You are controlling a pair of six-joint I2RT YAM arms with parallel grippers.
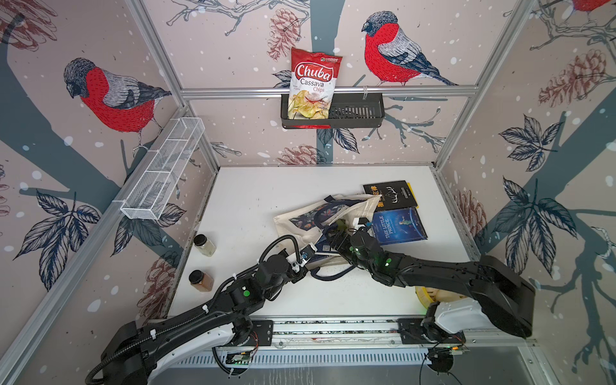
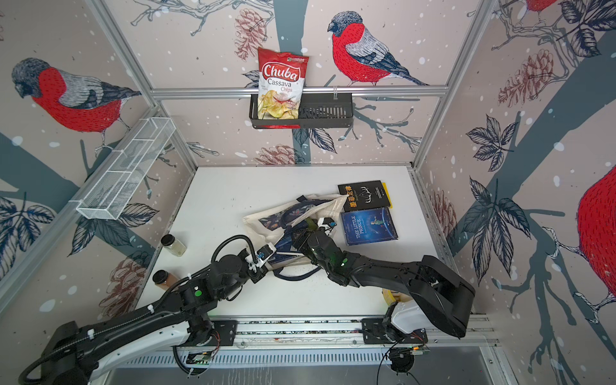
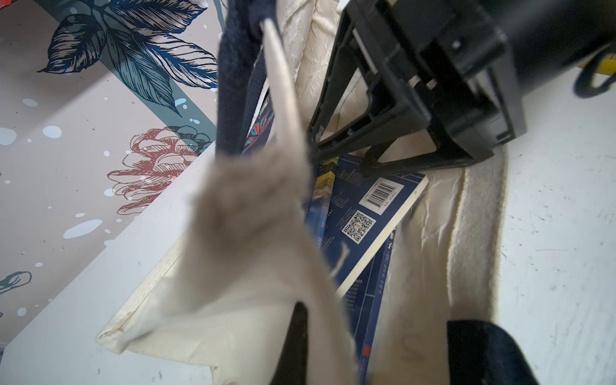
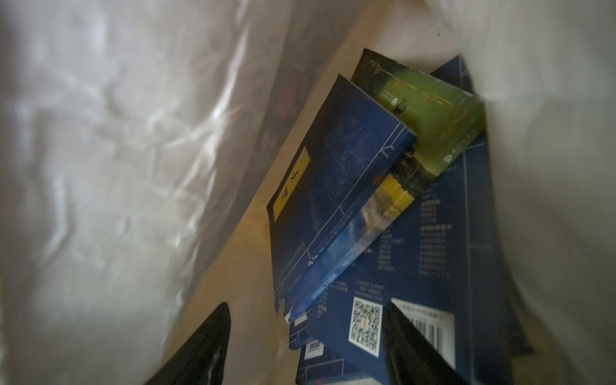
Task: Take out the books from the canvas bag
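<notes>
The cream canvas bag [image 1: 295, 218] with navy straps lies mid-table, its mouth spread. Inside, the right wrist view shows a blue book with a yellow label [image 4: 333, 160], a green book [image 4: 436, 102] and a dark blue book with a QR code [image 4: 410, 282], overlapping. My right gripper is inside the bag mouth, fingers apart, nothing clearly between them. My left gripper [image 1: 306, 254] is shut at the bag's front-left rim, with bag cloth [image 3: 256, 218] rising close to its camera; one finger [image 3: 294, 346] shows beside the cloth and the other is hidden.
Right of the bag lie a black book [image 1: 391, 194] and a blue Little Prince book [image 1: 399, 226]. Two jars, one pale [image 1: 204, 244] and one brown [image 1: 201, 280], stand at left. A yellow-rimmed item [image 1: 424, 296] is partly behind my right arm. The table's back left is clear.
</notes>
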